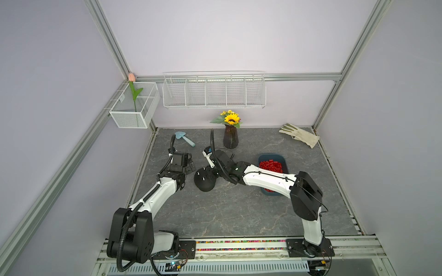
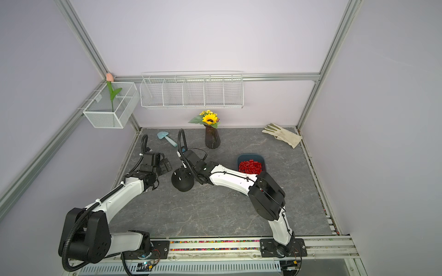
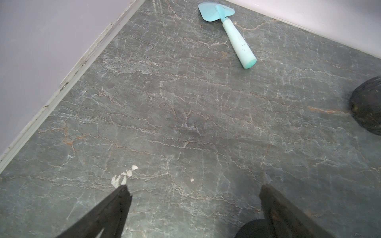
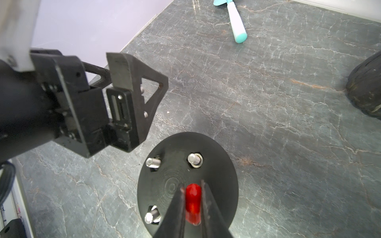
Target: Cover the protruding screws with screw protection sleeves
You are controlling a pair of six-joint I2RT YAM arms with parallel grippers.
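In the right wrist view a round black base (image 4: 171, 180) bears upright metal screws; three are bare: an upper left screw (image 4: 153, 162), an upper right screw (image 4: 194, 159) and a lower left screw (image 4: 152, 215). My right gripper is shut on a red sleeve (image 4: 193, 196), which hangs over the base's lower right part. Whether a screw stands under that sleeve is hidden. My left gripper is open, with only bare table between its fingers; it hovers to the left of the base. In the top left view the base (image 1: 204, 181) lies between both arms.
A dark blue bin (image 1: 284, 161) full of red sleeves (image 1: 270, 166) sits behind the right arm. Towards the back are a vase (image 1: 230, 137), a small trowel (image 1: 185, 138) and a glove (image 1: 300, 134). The table's front middle is free.
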